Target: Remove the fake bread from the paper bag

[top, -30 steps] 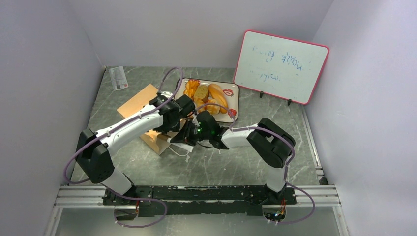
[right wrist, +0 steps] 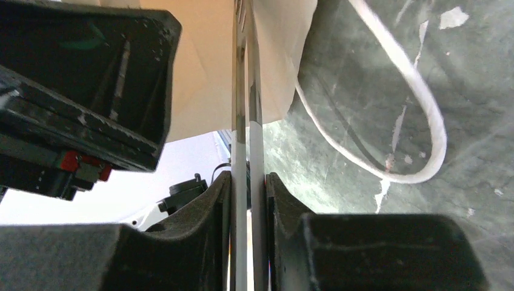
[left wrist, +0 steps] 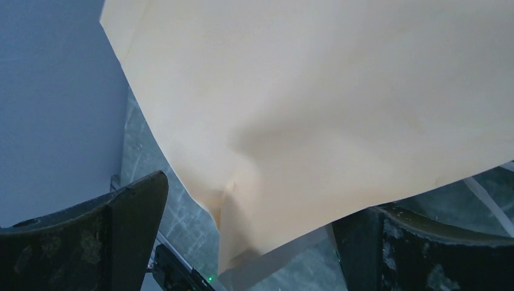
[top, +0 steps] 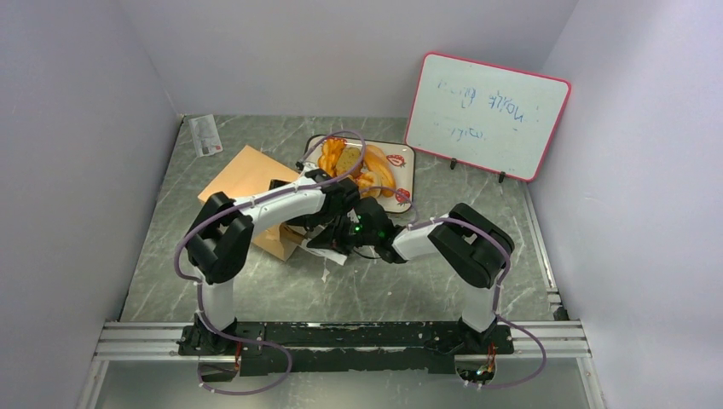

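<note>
The brown paper bag (top: 247,175) lies on its side under my left arm, its lower part showing by the grippers. In the left wrist view its pale paper (left wrist: 315,79) fills most of the picture. My left gripper stands wide open, the bag's edge in front of its fingers and no bread between them. My right gripper has its fingertips close together, with metal tongs held between them. Any bread inside the bag is hidden. Several bread pieces (top: 375,162) rest on the tray (top: 407,175).
A white handle (right wrist: 418,91) loops over the grey table at the bag's mouth. Both arms crowd together there, the black left arm (right wrist: 115,85) beside my right gripper. A whiteboard (top: 486,111) leans at the back right. Clear table (top: 409,294) lies in front.
My left arm has swung right, its forearm and gripper shifting towards the tray. The bag has moved slightly left. The right gripper has shifted a little right; the tray is unmoved.
</note>
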